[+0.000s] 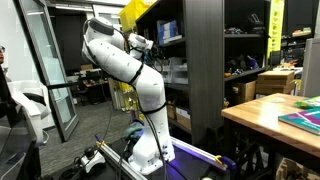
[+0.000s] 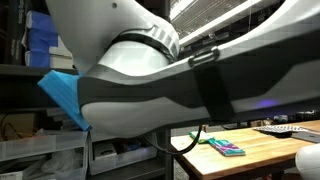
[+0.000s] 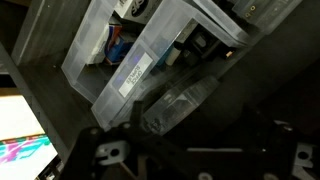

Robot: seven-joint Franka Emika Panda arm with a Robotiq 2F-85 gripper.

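My gripper stands open in the wrist view, its dark fingers spread apart at the lower edge with nothing visible between them. Ahead of it lies a translucent item [image 3: 182, 104], possibly a clear package, dim and hard to make out. Above and left of that is a clear plastic bin [image 3: 136, 72] with a white label and small things inside. In exterior view 1 the white arm [image 1: 125, 68] reaches up beside the dark shelving; the gripper is small and unclear there. In exterior view 2 the arm [image 2: 200, 95] hides much of the scene.
The dark shelf unit [image 1: 207, 80] holds bins and cardboard boxes [image 1: 275, 80]. A wooden table [image 1: 270, 112] stands at the right, with a colourful flat item [image 1: 303, 119] on it. Clear bins [image 2: 40, 160] are close to the arm in exterior view 2.
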